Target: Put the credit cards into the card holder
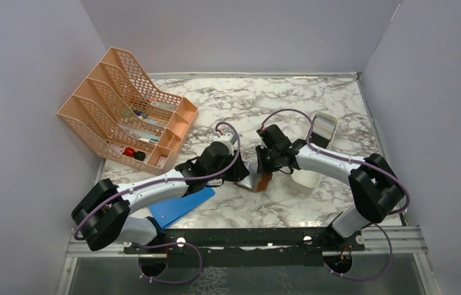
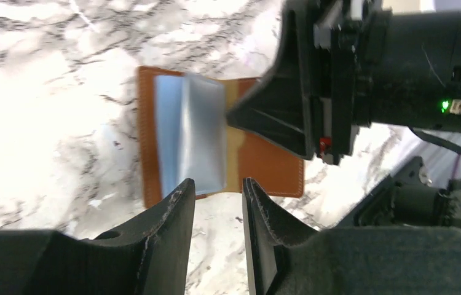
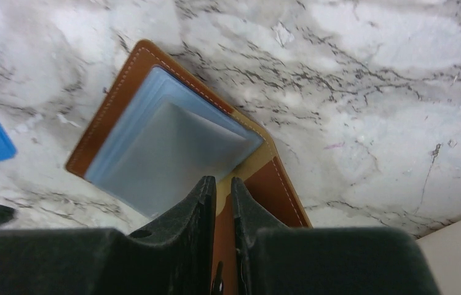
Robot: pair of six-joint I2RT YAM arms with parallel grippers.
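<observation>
The card holder (image 1: 264,182), brown with a yellow spine, lies opened between my two grippers. Its clear plastic sleeves (image 3: 173,147) fan up on one side, and the brown cover (image 2: 274,169) is on the other. No separate credit card can be made out. At the spine and brown cover, my right gripper is shut on the holder; the exact part pinched is partly hidden. My left gripper stands part open at the sleeves' near edge, its fingers (image 2: 182,200) apart and nothing visibly held between them.
A blue folder (image 1: 176,206) lies on the left front of the marble table. Behind it stands a peach organizer (image 1: 182,126) with several items. A white tray (image 1: 307,178) holding a dark object is at the right. The back middle is clear.
</observation>
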